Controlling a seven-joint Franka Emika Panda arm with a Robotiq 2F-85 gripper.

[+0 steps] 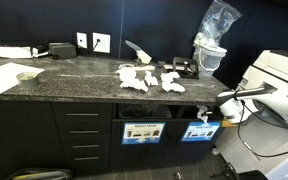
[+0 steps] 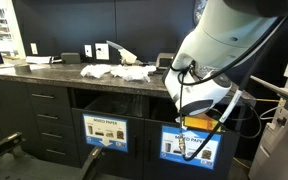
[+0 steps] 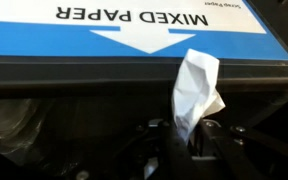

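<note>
A crumpled white paper stands up at the fingertips of my gripper in the wrist view. The dark fingers blend into the dark background, so whether they still grip the paper is unclear. Beyond the paper, across the top of that view, runs the blue and white MIXED PAPER label on a bin's front edge. In the first exterior view the paper shows small and white below the countertop, above the right-hand label. More crumpled white papers lie on the counter.
A second labelled bin sits to the left under the counter. Clear plastic shows at the lower left of the wrist view. A clear container stands at the counter's right end. The counter's left part holds a white sheet, a small round tin and a black device.
</note>
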